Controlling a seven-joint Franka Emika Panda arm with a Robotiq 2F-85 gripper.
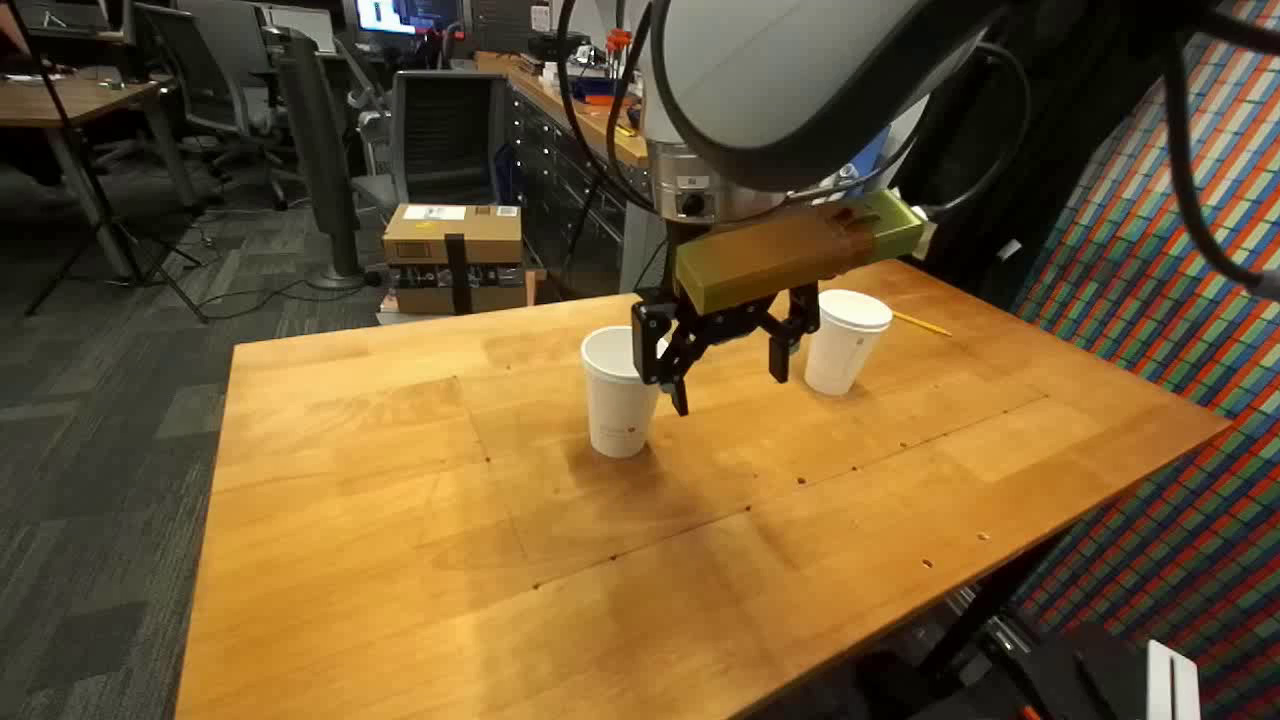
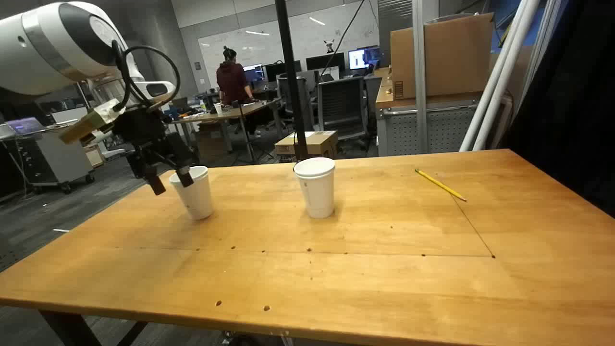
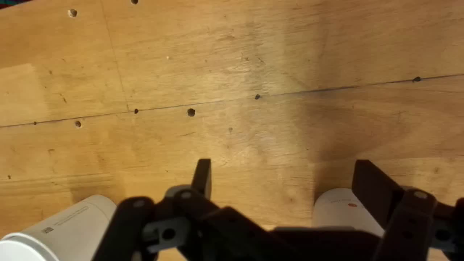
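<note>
Two white paper cups stand upright on the wooden table. One cup (image 1: 619,408) (image 2: 197,196) is close to my gripper (image 1: 729,379); the other, a lidded cup (image 1: 842,348) (image 2: 317,190), stands apart from it. My gripper (image 2: 171,180) hangs above the tabletop with its fingers spread wide, and it is open. In the wrist view bare wood and part of the near cup show between the fingertips of the gripper. There the lidded cup (image 3: 76,228) lies at the lower left, and the near cup (image 3: 346,209) is partly hidden behind the right finger (image 3: 375,191).
A yellow pencil (image 1: 921,324) (image 2: 441,184) rests on the table beyond the lidded cup. The front of the wooden table (image 1: 396,576) is bare apart from small holes and seam lines. Off the table, a cardboard box (image 1: 462,246) and chairs stand behind.
</note>
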